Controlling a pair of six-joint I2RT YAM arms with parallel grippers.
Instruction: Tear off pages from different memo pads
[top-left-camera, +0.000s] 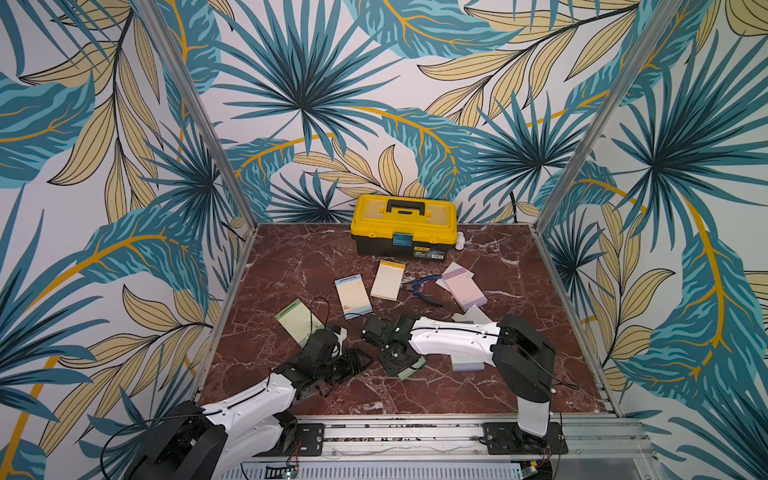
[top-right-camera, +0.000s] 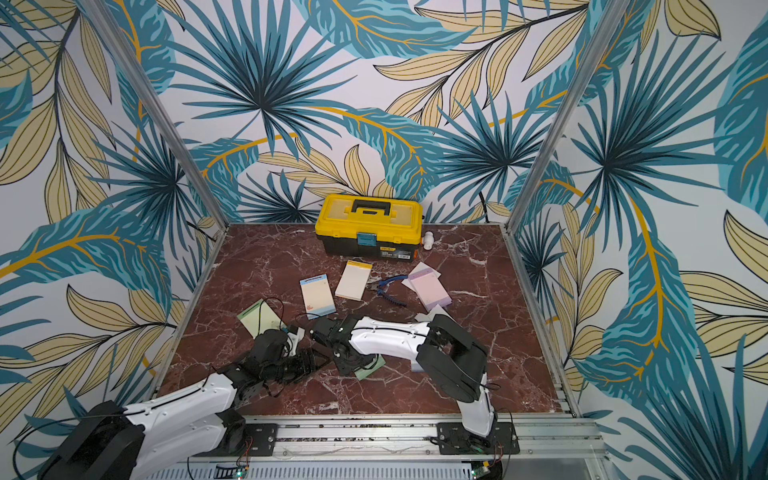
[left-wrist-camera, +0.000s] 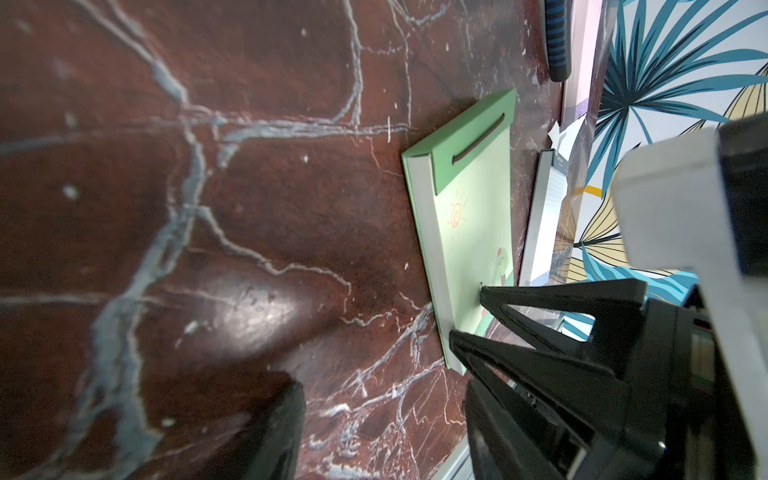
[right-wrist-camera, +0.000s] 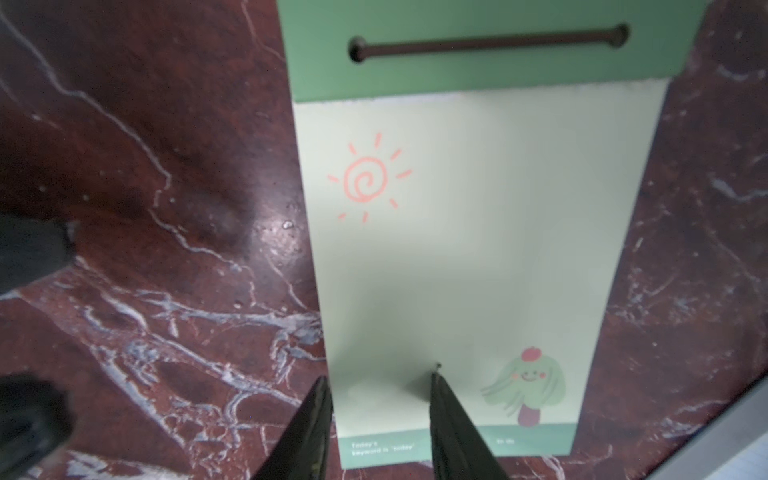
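A green memo pad (right-wrist-camera: 472, 240) with a sun drawing and a dark green bound top lies under my right gripper (top-left-camera: 388, 352), whose two fingertips rest on its lower left part in the right wrist view, a narrow gap between them. In the left wrist view the same pad (left-wrist-camera: 468, 224) lies beyond my left gripper, which stands open over bare table. Other pads lie around: a pale green one (top-left-camera: 296, 316), a blue-edged one (top-left-camera: 353, 296), a yellow one (top-left-camera: 388, 280), a pink one (top-left-camera: 462, 286) and a grey one (top-left-camera: 468, 360), partly hidden by the right arm.
A yellow toolbox (top-left-camera: 404, 216) stands at the back with a small white bottle (top-right-camera: 428, 240) beside it. Blue-handled pliers (top-left-camera: 428, 297) lie among the pads. The marble table (top-left-camera: 272, 264) is clear at the back left and at both sides.
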